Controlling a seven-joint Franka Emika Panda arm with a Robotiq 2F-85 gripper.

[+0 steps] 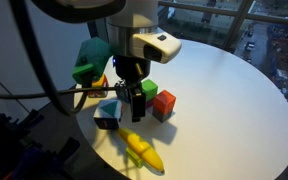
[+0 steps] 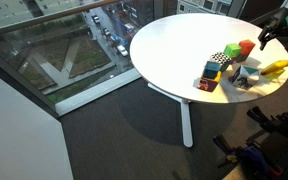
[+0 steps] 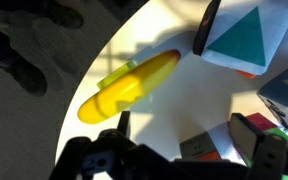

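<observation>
Over the round white table, my gripper is open, with bare tabletop between its fingers in the wrist view. In exterior view 1 the gripper hangs among the toys. A yellow banana-shaped toy lies near the table edge, with a small light-green piece under or beside it. Beside the banana stands a cube with a teal triangle. A red block and a green block stand beyond the gripper; its fingers partly hide that area.
In exterior view 2, dark and coloured blocks stand by the table edge, near a checkered piece. The far part of the table is clear. A cable hangs across exterior view 1.
</observation>
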